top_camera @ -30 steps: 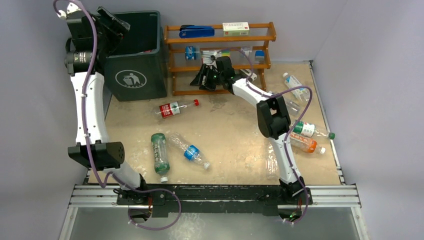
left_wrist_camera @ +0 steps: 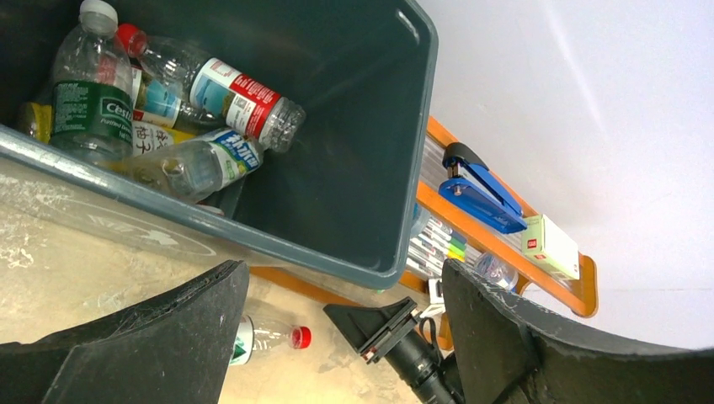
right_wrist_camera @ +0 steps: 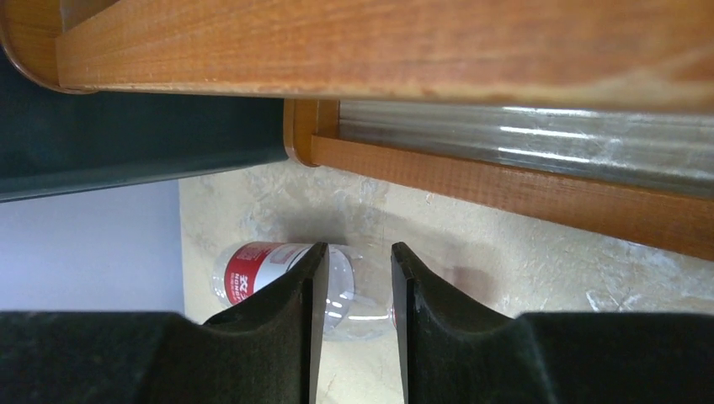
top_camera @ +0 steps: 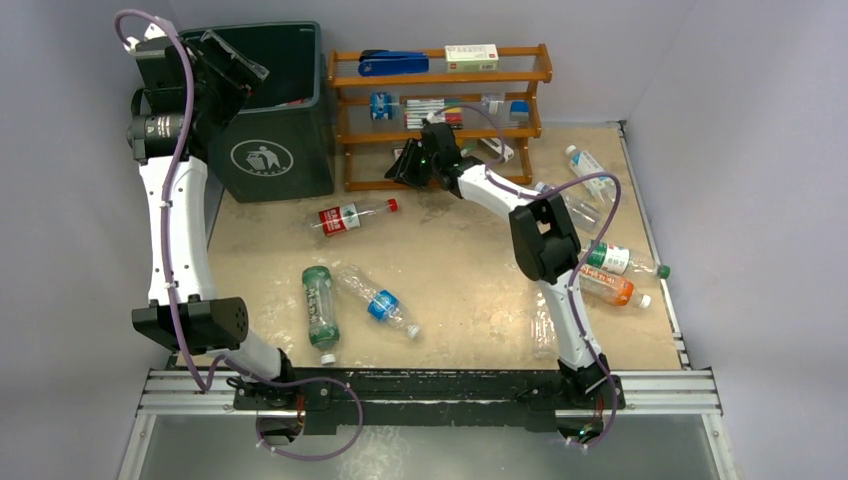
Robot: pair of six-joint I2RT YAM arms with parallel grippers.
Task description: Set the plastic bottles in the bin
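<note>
My left gripper [top_camera: 230, 75] hangs over the green bin [top_camera: 262, 165], fingers apart, nothing seen between them. Several bottles [left_wrist_camera: 93, 118] lie inside the bin. My right gripper [top_camera: 405, 163] is low at the rack's front; in the right wrist view its fingers are a little apart, and whether they grip anything is unclear. A red-label bottle [top_camera: 350, 217] lies beyond them on the floor. A green bottle [top_camera: 320, 305] and a blue-label bottle [top_camera: 385, 305] lie front left. Several more bottles [top_camera: 620, 260] lie at the right, some partly hidden by the right arm.
A wooden rack [top_camera: 440, 78] with a stapler [top_camera: 392, 62], a box [top_camera: 470, 58], pens and bottles stands at the back, right of the bin. The middle floor is mostly clear.
The right gripper has shifted slightly left, down and toward the front. The left gripper has moved a little down in the top view, still over the bin.
</note>
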